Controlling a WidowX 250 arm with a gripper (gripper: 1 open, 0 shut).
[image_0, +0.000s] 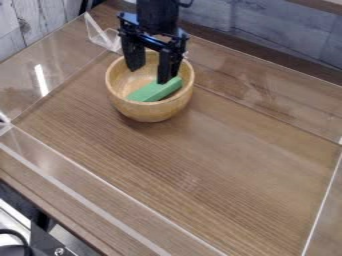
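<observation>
My black gripper (151, 62) hangs over a round light wooden bowl (151, 105), its two fingers apart at the bowl's upper part with nothing seen between them. A green object (160, 90) lies inside the bowl, just below and beside the fingers.
The wooden table (201, 180) is mostly clear to the right and front. Pale wire-like shapes stand at the upper left and left edge. A dark wall edge runs along the top right, and dark items lie at the lower left corner.
</observation>
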